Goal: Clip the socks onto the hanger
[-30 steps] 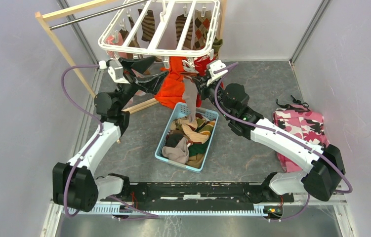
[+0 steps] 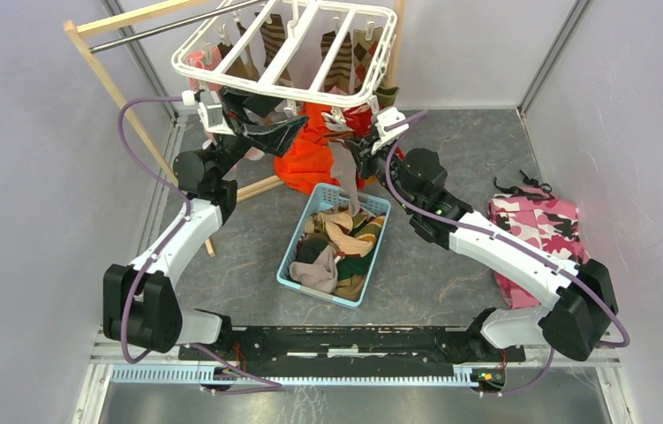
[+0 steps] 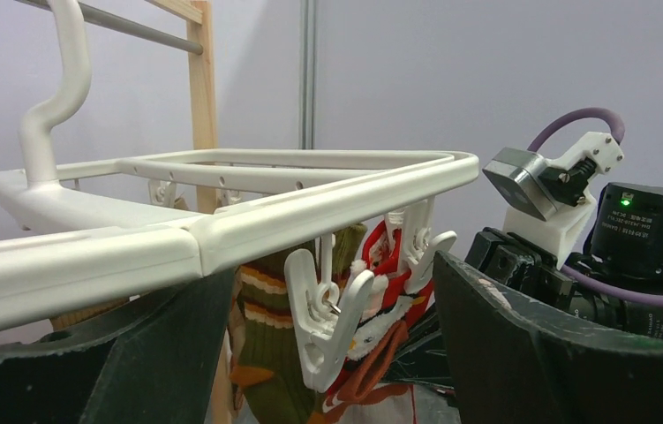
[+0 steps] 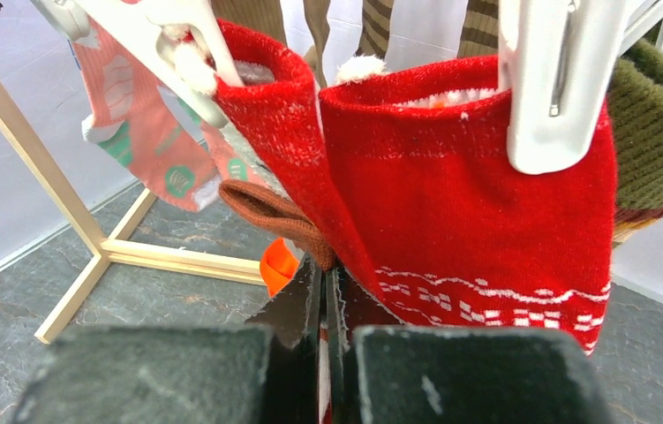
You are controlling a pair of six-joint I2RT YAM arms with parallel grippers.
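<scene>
The white hanger (image 2: 317,97) hangs at the top, with socks on several of its clips. An empty white clip (image 3: 319,353) shows between the spread fingers of my left gripper, which stands open at the hanger's near edge. Whether its fingers touch the clip cannot be told. My right gripper is shut on the brown cuff (image 4: 279,216) of a sock just below the hanger. The sock's pale grey body (image 2: 342,168) droops toward the basket. A red sock (image 4: 460,194) hangs clipped just beside my right fingertips.
A light blue basket (image 2: 287,276) of loose socks stands on the floor below. The hanger's wooden stand (image 2: 102,75) rises at the left, and orange cloth (image 2: 305,159) lies behind the basket. A pink camouflage bag (image 2: 535,230) sits far right. Grey floor is clear around the basket.
My left gripper has moved up and right to the hanger's front edge, its fingers closer together than before. The hanger has shifted slightly. My right gripper and its sock have moved slightly right.
</scene>
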